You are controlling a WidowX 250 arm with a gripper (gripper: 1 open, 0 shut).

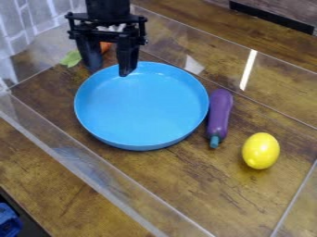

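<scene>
My black gripper [107, 59] hangs open over the back edge of a blue plate [141, 106], its fingers apart and nothing visible between them. A purple eggplant [221, 116] lies just right of the plate, and a yellow lemon-like object [260, 151] lies further right, toward the front. Behind the gripper, at the back left, a green and orange item [72, 57] is partly hidden.
A clear plastic edge runs along the left of the wooden surface. A blue object [7, 220] shows at the lower left corner. The front middle and back right are clear.
</scene>
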